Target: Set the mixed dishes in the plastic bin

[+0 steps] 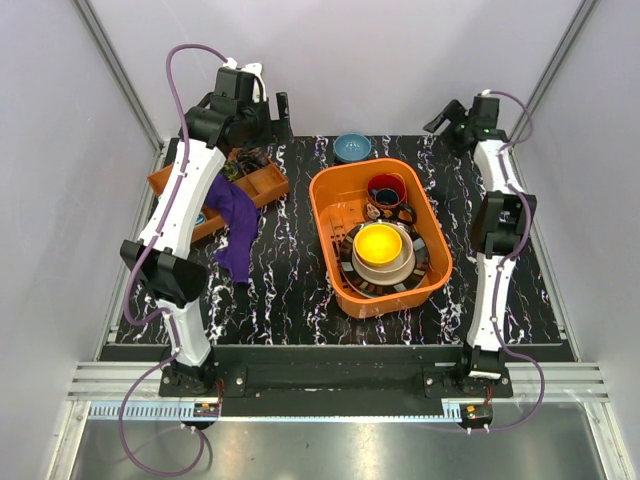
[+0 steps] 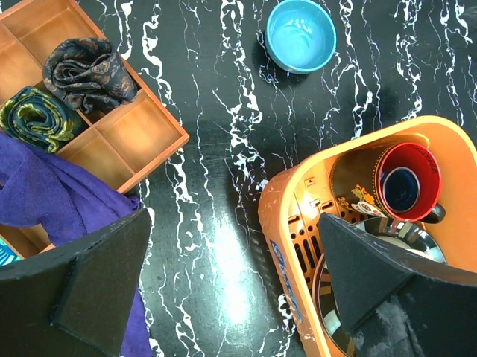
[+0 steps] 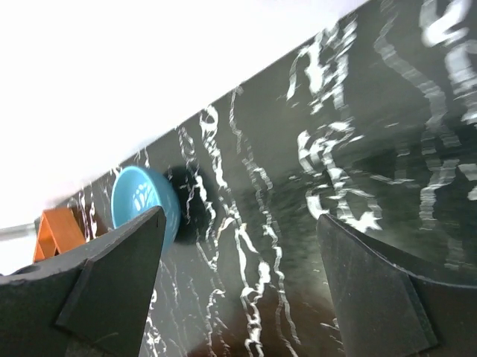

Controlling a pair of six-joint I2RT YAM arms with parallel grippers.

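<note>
An orange plastic bin [image 1: 325, 220] holds a red mug [image 1: 385, 182], a yellow bowl [image 1: 377, 243] on stacked bowls and plates, plus a smaller dark cup inside the mug. A light blue bowl [image 1: 352, 147] stands on the marble table behind the bin; it also shows in the left wrist view [image 2: 300, 37] and right wrist view [image 3: 140, 195]. My left gripper [image 1: 272, 120] hangs open over the bare table between the wooden organizer and the bin, nothing between its fingers. My right gripper [image 1: 445, 118] is open and empty at the back right, right of the blue bowl.
A wooden organizer [image 2: 134, 141] with rolled cloths [image 2: 89, 74] and a purple cloth [image 2: 67, 193] lies at the left. The table right of the bin is clear, as is the strip between cloth and bin. The back wall stands close behind the bowl.
</note>
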